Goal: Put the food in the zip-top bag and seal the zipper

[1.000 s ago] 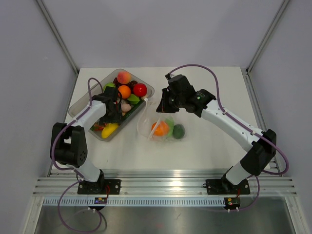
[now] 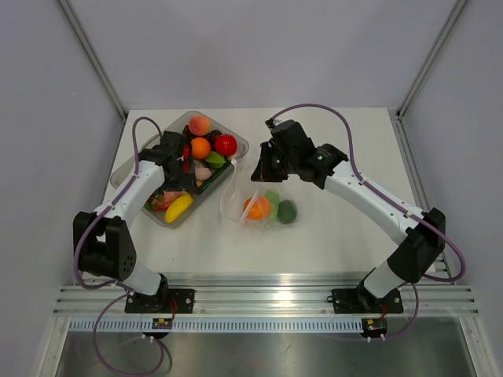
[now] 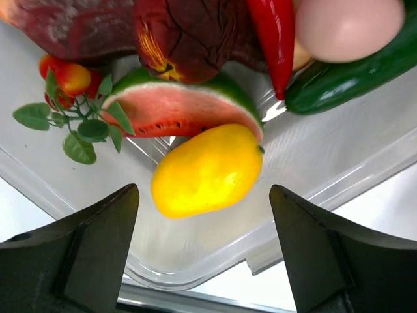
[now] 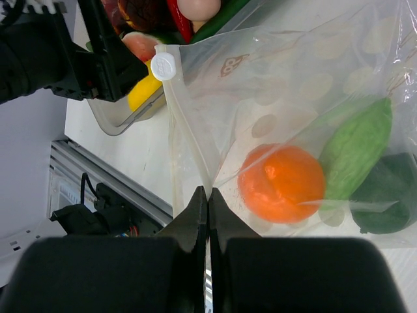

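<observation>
The clear zip top bag point(image 4: 280, 85) lies on the table's middle, holding an orange fruit point(image 4: 281, 182), a light green item point(image 4: 355, 149) and a dark green one point(image 4: 386, 195). My right gripper is shut at the edge of the bag's mouth, where thin film runs up from its fingertips. A white slider point(image 4: 163, 66) sits on that edge. Over the food tray point(image 2: 225, 126), my left gripper is open and empty. Ahead of its fingers lies a yellow mango-like fruit point(image 3: 208, 171), against a watermelon slice point(image 3: 179, 109).
Other food fills the tray: a red pepper point(image 3: 275, 42), a green cucumber point(image 3: 365, 72), small red fruits on a leafy sprig point(image 3: 71, 79), a peach point(image 2: 200, 126) and a red fruit point(image 2: 225, 144). Bare white table point(image 2: 346, 236) stretches right of the bag.
The left arm has shifted left and its gripper has drawn slightly away from the yellow fruit, uncovering more of the tray's near end. The right arm and the bag look still.
</observation>
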